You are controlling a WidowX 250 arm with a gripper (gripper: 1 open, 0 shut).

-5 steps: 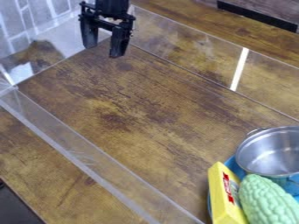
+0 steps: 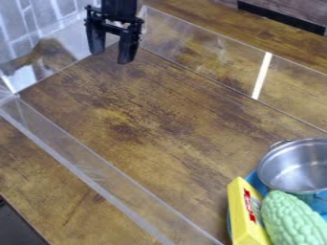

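Observation:
My black gripper (image 2: 111,48) hangs at the top left, over the back left corner of the clear-walled work area, with its dark fingers pointing down. It looks open, and I see nothing between the fingers. The wooden floor (image 2: 153,134) beneath and in front of it is bare.
At the bottom right sit a steel pot (image 2: 296,167), a yellow box (image 2: 246,212) and a green textured vegetable (image 2: 292,218), grouped on something blue. Clear low walls (image 2: 96,191) edge the area. The middle is free.
My gripper has shifted very slightly at the back left. The objects at the bottom right are unchanged.

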